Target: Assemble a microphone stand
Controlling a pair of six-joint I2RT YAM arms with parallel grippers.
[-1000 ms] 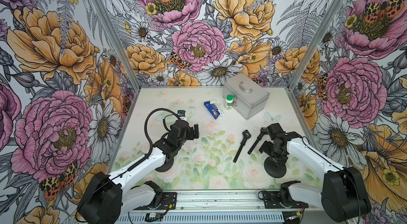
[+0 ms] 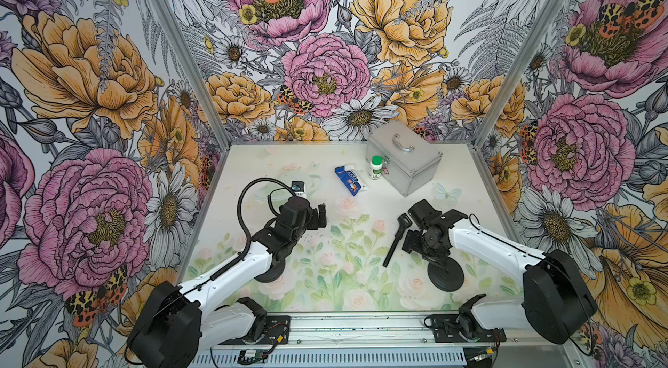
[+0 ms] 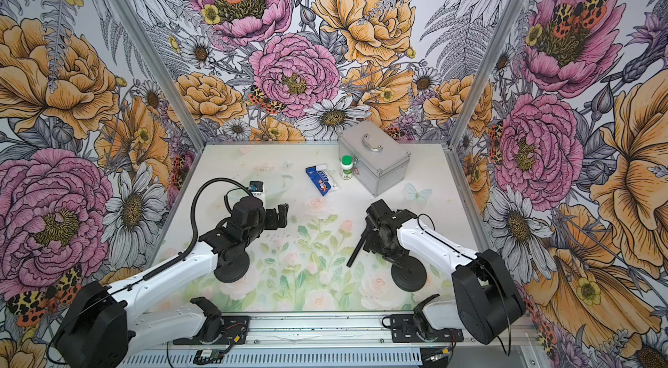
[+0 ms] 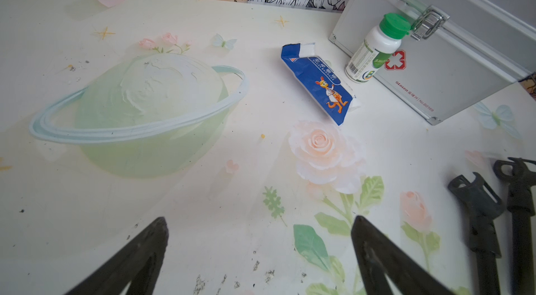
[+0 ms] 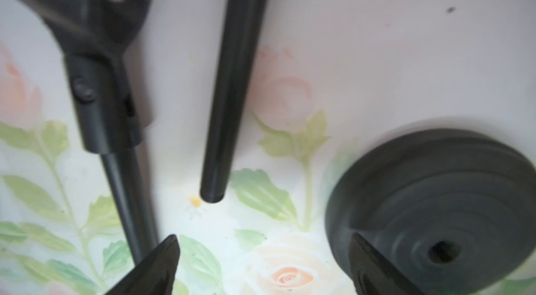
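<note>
A black rod with a clip head point(image 5: 111, 110) lies flat at the left of the right wrist view. A second black rod point(image 5: 234, 71) lies beside it, its top out of frame. At the right sits a round black base point(image 5: 441, 183) with a central hole. My right gripper is open above the table between the rods and base, nothing between its fingers. My left gripper stands open and empty over bare table. Another black base point(image 2: 272, 272) is partly hidden under the left arm. Both rod heads show at the left wrist view's right edge.
A grey metal case point(image 2: 405, 159) stands at the back right, with a green-capped bottle point(image 2: 376, 167) before it and a blue packet point(image 2: 350, 180) alongside. The table's front middle is clear.
My right gripper has moved left toward the rods and now covers the second rod in the top left view. The right base appears slightly further left. The left arm is still.
</note>
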